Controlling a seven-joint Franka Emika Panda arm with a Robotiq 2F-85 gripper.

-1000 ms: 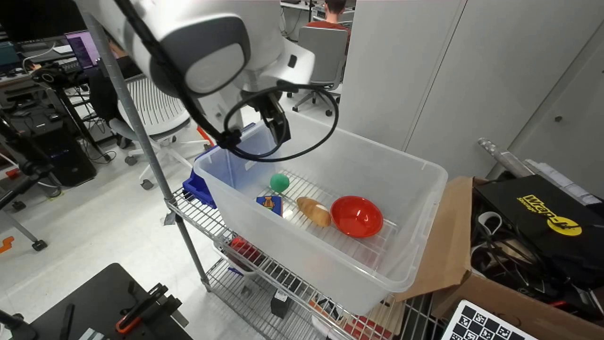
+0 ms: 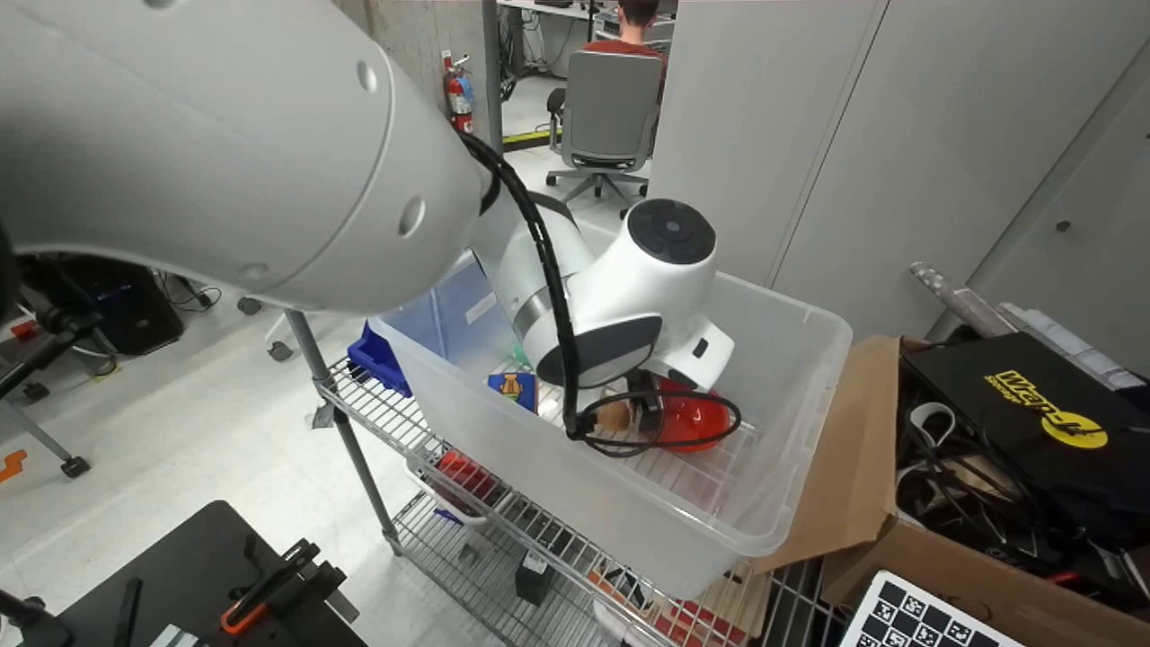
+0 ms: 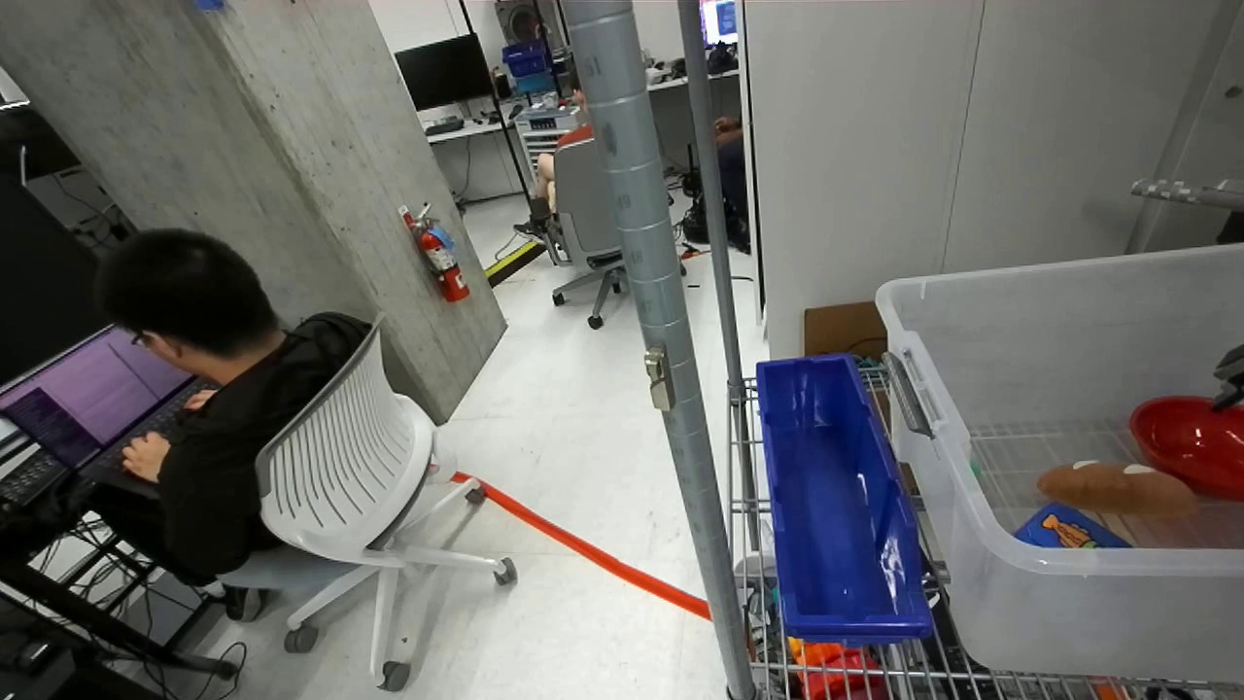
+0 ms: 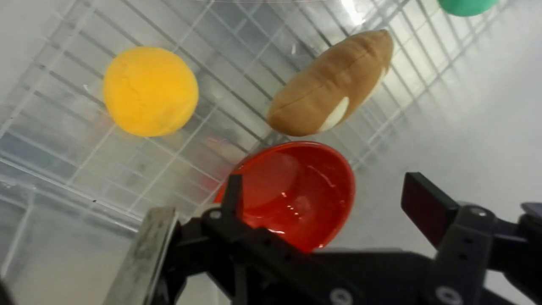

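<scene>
A glossy red bowl [image 4: 300,198] rests on the floor of the clear plastic bin [image 3: 1085,297]. My gripper is open over the bowl in the wrist view. One dark finger [image 4: 233,195] overlaps the bowl's left part, while the other finger [image 4: 429,208] stands beyond its right rim; nothing shows clamped between them. In exterior view 2, only a bit of the gripper appears at the right edge, by the red bowl [image 3: 1190,441]. The arm hides the fingertips and part of the bowl [image 2: 692,419] in exterior view 1. Contact with the bowl cannot be judged.
Beside the bowl lies a brown plush bread [image 4: 333,84]. A yellow ball [image 4: 150,91] and a green ball [image 4: 466,4] are also in the bin, with a blue card [image 3: 1067,527]. An empty blue tray [image 3: 834,502] and a cardboard box [image 2: 830,453] flank the bin.
My arm has come down and to the right in exterior view 1, from above the bin's far left corner into the bin at the red bowl. The objects look unmoved where visible.
</scene>
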